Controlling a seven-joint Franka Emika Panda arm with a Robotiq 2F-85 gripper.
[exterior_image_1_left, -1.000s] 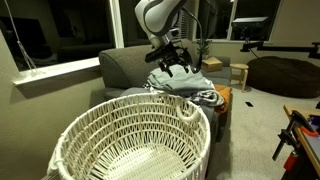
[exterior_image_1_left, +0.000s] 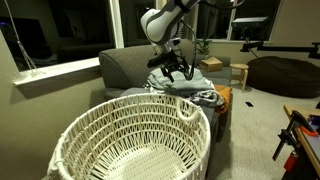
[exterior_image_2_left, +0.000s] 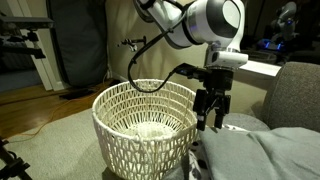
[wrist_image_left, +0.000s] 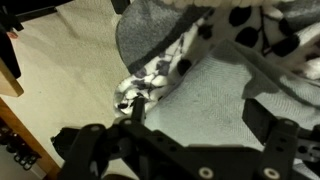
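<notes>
My gripper is open, its two fingers wide apart over grey cloth (wrist_image_left: 215, 85) in the wrist view. Nothing shows between them. In exterior view 2 the gripper (exterior_image_2_left: 211, 118) points down just above the grey cloth (exterior_image_2_left: 265, 150); whether the fingertips touch it, I cannot tell. A pile of blankets (exterior_image_1_left: 200, 92) lies on the sofa, grey on top. Black-and-white patterned fabric (wrist_image_left: 165, 72) pokes out from under the grey piece in the wrist view. Beside the sofa stands a large white slatted basket (exterior_image_1_left: 140, 135), with no cloth visible inside.
The grey sofa back (exterior_image_1_left: 125, 68) rises behind the blankets. A small wooden stool (exterior_image_1_left: 239, 75) and a dark round cushion (exterior_image_1_left: 283, 76) stand farther off. Carpet (exterior_image_1_left: 250, 125) lies open right of the sofa.
My gripper has come down a little and slightly to the right, nearer the blanket pile. The basket and the blankets look unmoved.
</notes>
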